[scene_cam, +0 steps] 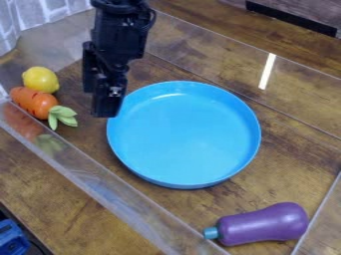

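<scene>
My black gripper hangs open at the upper left of the camera view, just left of the blue plate, with nothing seen between its fingers. An orange carrot with pale green leaves lies to its left. A yellow lemon sits behind the carrot. A purple eggplant lies at the lower right, apart from the plate.
A clear plastic wall runs diagonally across the lower left, with a blue object outside it. The wooden table is otherwise bare at the right and back.
</scene>
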